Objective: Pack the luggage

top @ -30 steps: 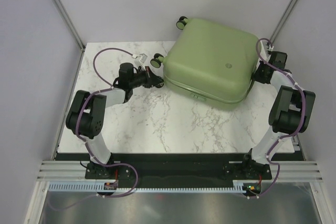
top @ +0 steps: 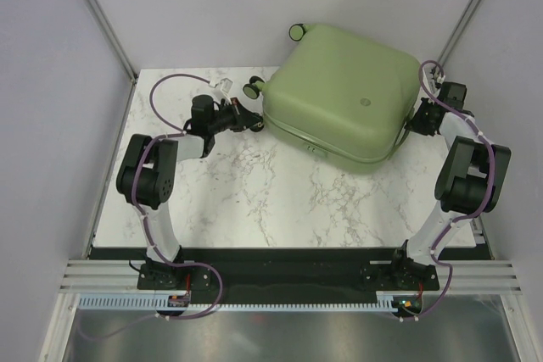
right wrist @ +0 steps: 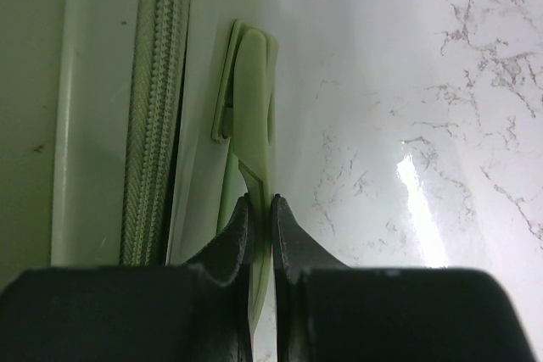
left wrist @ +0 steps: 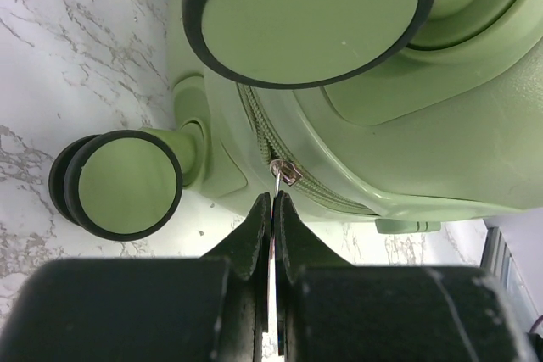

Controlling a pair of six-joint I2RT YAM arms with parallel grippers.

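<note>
A green suitcase (top: 339, 91) lies on the marble table, its wheels toward the upper left. My left gripper (top: 251, 121) is at its left end beside a wheel (left wrist: 127, 182); in the left wrist view the gripper is shut on the thin metal zipper pull (left wrist: 284, 171) on the zipper track. My right gripper (top: 417, 123) is at the suitcase's right side; in the right wrist view its fingertips (right wrist: 262, 214) are on either side of a green strap (right wrist: 252, 99) beside the zipper (right wrist: 153, 125).
Bare marble table (top: 221, 201) lies in front of and left of the suitcase. Walls border the back and both sides.
My left gripper has moved toward the back, and the suitcase's wheels have shifted a little rightward and up. The right gripper is nearly still.
</note>
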